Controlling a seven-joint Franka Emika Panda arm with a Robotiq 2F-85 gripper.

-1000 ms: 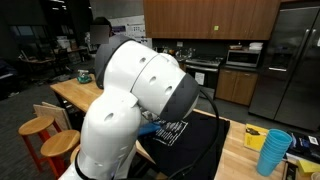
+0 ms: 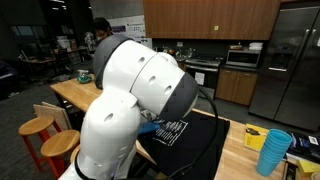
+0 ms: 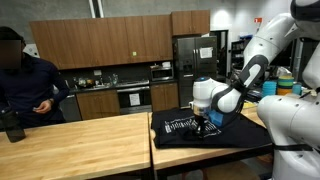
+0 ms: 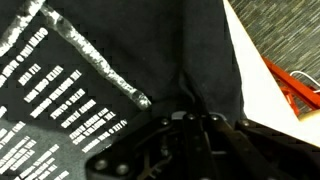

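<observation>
A black cloth [image 4: 130, 40] with white printed text lies spread over the table, filling most of the wrist view. It also shows in exterior view 1 as a dark cloth [image 2: 203, 140] and in exterior view 2 as the cloth [image 3: 170, 128]. My gripper is shut and down at the cloth near its edge. A fold in the fabric runs up to the fingertips; whether any cloth is pinched between them is hidden. In exterior view 1, the white arm blocks sight of the gripper.
Bare wooden table [image 2: 238, 158] borders the cloth. A stack of blue cups [image 2: 273, 152] stands at the right, with a yellow item [image 2: 255, 137] behind it. Stools [image 2: 50, 140] are at the left. A person [image 3: 35, 85] stands beyond the table's left side, where a black object sits on the tabletop [image 3: 75, 145].
</observation>
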